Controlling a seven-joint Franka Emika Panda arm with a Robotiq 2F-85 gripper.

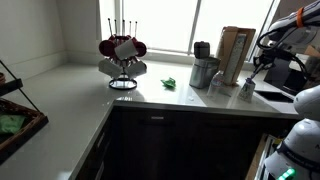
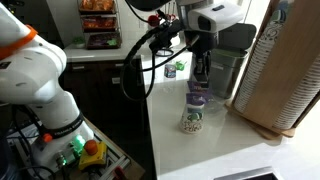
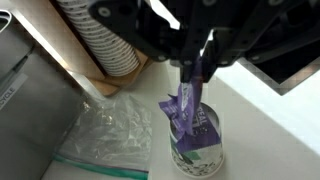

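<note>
In the wrist view my gripper is shut on a purple packet. The packet's lower part reaches the mouth of a white can with a printed label; whether it is inside or in front of the rim is hard to tell. In exterior view 2 the gripper points down above the can, with the purple packet between them. The can stands upright on the white counter. From exterior view 1 the gripper is small, just above the can.
Beside the can lies a clear plastic bag. A grey bin and a tall ribbed brown holder stand behind and right. A mug rack and green cloth sit farther along the counter, with bare counter between.
</note>
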